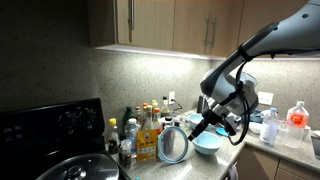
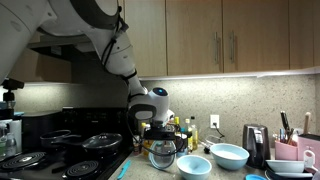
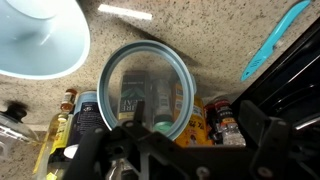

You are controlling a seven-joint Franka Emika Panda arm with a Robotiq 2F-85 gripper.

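Note:
A round glass lid with a blue-grey rim fills the middle of the wrist view, and bottles show through its glass. In exterior view 1 the same lid stands tilted on its edge on the counter, in front of the bottles. My gripper is open, its dark fingers spread wide over the lower part of the wrist view. Nothing is seen held between them. In exterior view 1 the gripper hangs just right of the lid and above the light blue bowl. Whether it touches the lid cannot be told.
Several bottles crowd the counter behind the lid. The stove with dark pots borders the counter. A blue utensil lies on the speckled counter. Another pale bowl stands farther right, and cabinets hang overhead.

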